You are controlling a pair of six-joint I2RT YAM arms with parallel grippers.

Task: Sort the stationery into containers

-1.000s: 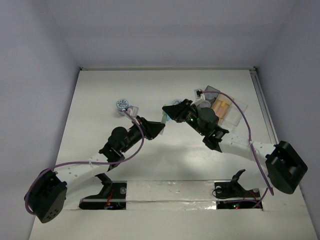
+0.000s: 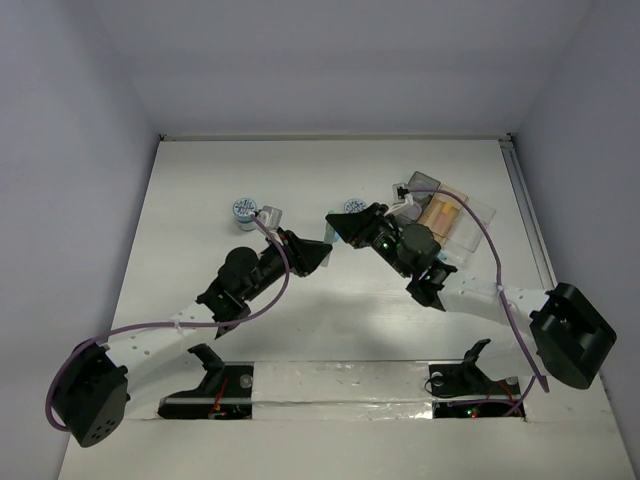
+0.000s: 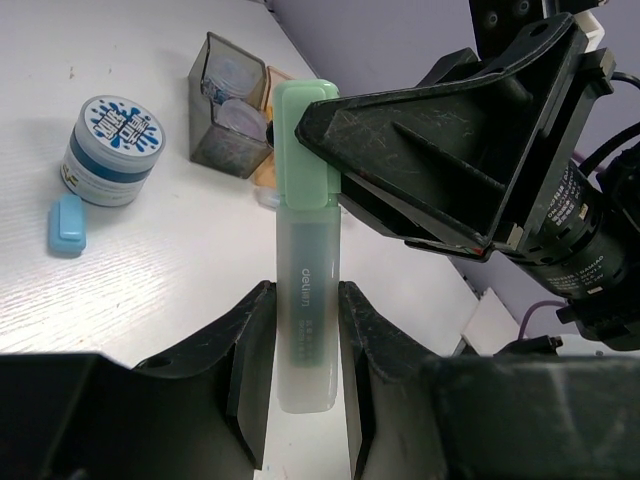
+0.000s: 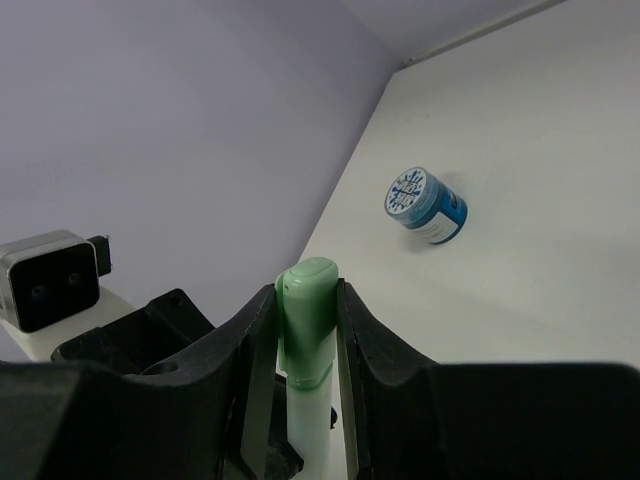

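Note:
My two grippers meet over the middle of the table at a green-capped deli marker (image 3: 305, 300), held upright. My right gripper (image 2: 338, 222) is shut on its green cap (image 4: 308, 315), at the upper end. My left gripper (image 2: 322, 252) has its fingers either side of the translucent lower body; whether they grip it is unclear. In the left wrist view a small blue block (image 3: 67, 225) lies beside a labelled jar (image 3: 107, 170). A second jar (image 4: 425, 206) shows in the right wrist view.
Clear and grey open containers (image 2: 470, 225), some holding items, stand at the back right of the table. The front middle and left of the table are free. Walls border the sides and back.
Both arms have shifted very slightly in the top view, with the marker staying between the grippers.

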